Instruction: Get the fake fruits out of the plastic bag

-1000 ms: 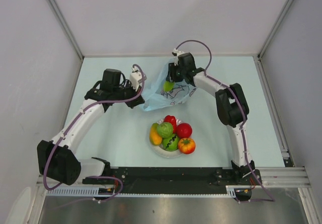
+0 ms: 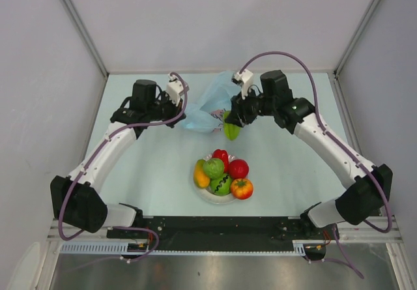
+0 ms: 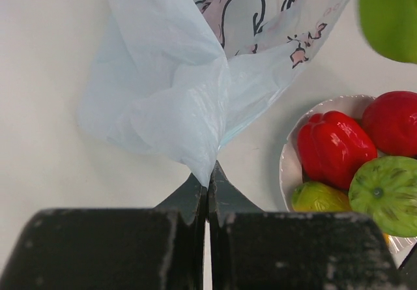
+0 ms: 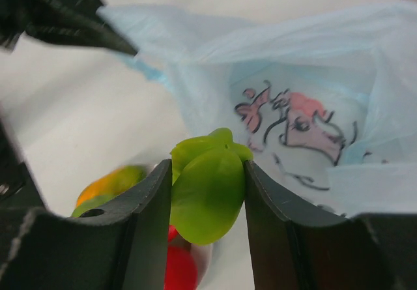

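Note:
A light blue plastic bag (image 2: 207, 111) with printed figures lies open at the back of the table. My left gripper is shut on a corner of it, holding it pinched at the fingertips. My right gripper is shut on a green fake fruit (image 4: 207, 199), which hangs in front of the bag's opening, above and behind the bowl (image 2: 218, 197). In the left wrist view this green fruit (image 3: 391, 16) shows at the upper right. The bowl holds several fruits: red pepper (image 2: 221, 157), yellow, red, green and orange ones.
The white table (image 2: 300, 173) is clear on both sides of the bowl. Grey walls (image 2: 215, 23) enclose the back and sides. The dark front edge of the table lies below the bowl.
My right gripper has moved with the green fruit out of the bag, toward the front right. The left gripper has shifted slightly back and left, with the bag.

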